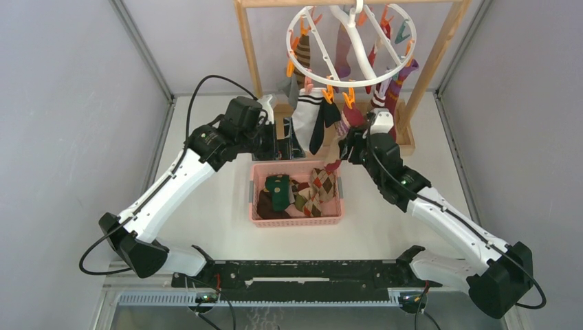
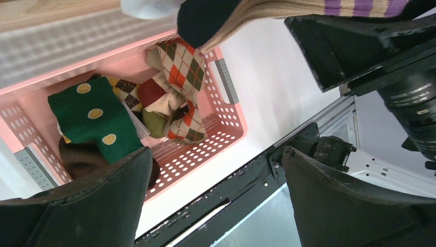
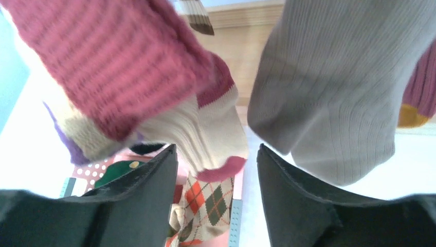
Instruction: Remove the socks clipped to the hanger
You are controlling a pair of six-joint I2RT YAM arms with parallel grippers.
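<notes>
Socks hang from clips on the white hanger (image 1: 318, 84), among them a white striped sock (image 1: 305, 120). My left gripper (image 1: 283, 144) stands open left of it; its fingers frame the basket from above in the left wrist view. My right gripper is open below the hanging socks, facing a maroon sock (image 3: 118, 62), a cream sock with red toe (image 3: 205, 134) and a grey sock (image 3: 334, 87); none is clearly between its fingers.
The pink basket (image 1: 256, 218) below holds a pile of socks, including a green dotted one (image 2: 92, 118). The wooden frame (image 1: 430, 69) stands at the back. White floor is clear on both sides.
</notes>
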